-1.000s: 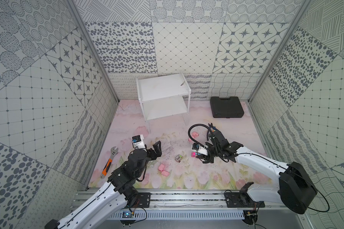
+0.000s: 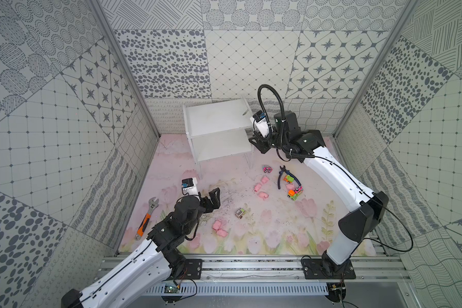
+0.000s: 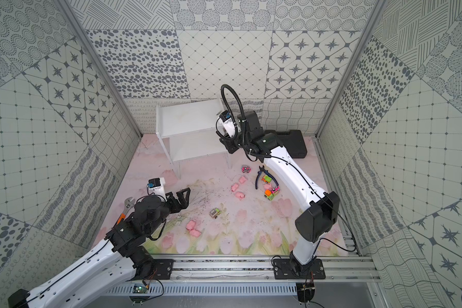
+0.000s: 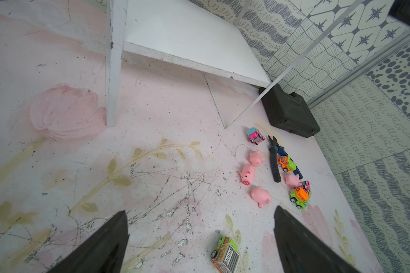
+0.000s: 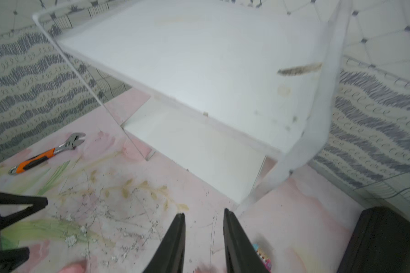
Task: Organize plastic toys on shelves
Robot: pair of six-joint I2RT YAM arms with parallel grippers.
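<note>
My right gripper is beside the right end of the white shelf [image 2: 220, 146]. Its fingers [image 5: 232, 241] stand a narrow gap apart, and nothing shows between them. Below it, a pink and blue toy car [image 4: 256, 135] is on or just above the table. Near it are several pink toy pigs [image 4: 261, 196], plus two orange and green cars [image 4: 286, 163] by the pliers. My left gripper [image 2: 214, 200] hovers open and empty over the table's left-centre. A green car with a grille pattern [image 4: 226, 255] lies closer to the front. Both visible shelf boards are bare.
Blue-handled pliers [image 2: 280, 177] lie around one car at the right. An orange-handled wrench [image 2: 146, 219] rests at the left. A black case [image 3: 291, 144] stands at the back right. More pink pigs [image 2: 219, 228] lie near the front.
My right gripper has risen and moved back toward the shelf. The pink and blue car, at its fingers a second ago, is now apart from it, lower down.
</note>
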